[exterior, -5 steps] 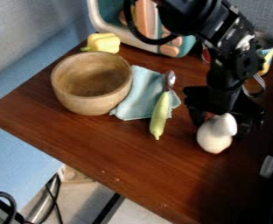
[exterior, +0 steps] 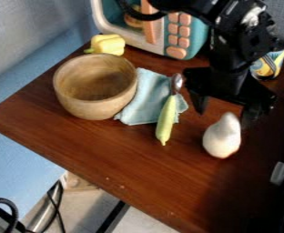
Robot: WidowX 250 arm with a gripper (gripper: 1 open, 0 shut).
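My black gripper (exterior: 226, 98) hangs over the right part of the wooden table, pointing down, its fingers apart with nothing visible between them. Below it a white pear-shaped object (exterior: 222, 136) stands on the wood. To the left, a spoon with a pale green handle (exterior: 167, 116) lies at the edge of a folded light blue cloth (exterior: 142, 102). A wooden bowl (exterior: 95, 87) sits left of the cloth.
A yellow object (exterior: 106, 44) lies at the back left, beside a teal toy microwave (exterior: 181, 36). A colourful can (exterior: 268, 62) stands behind the arm. The table's front part (exterior: 132, 173) is clear.
The gripper has risen and moved back, away from the white object, which is now more fully in view. The other objects look unmoved.
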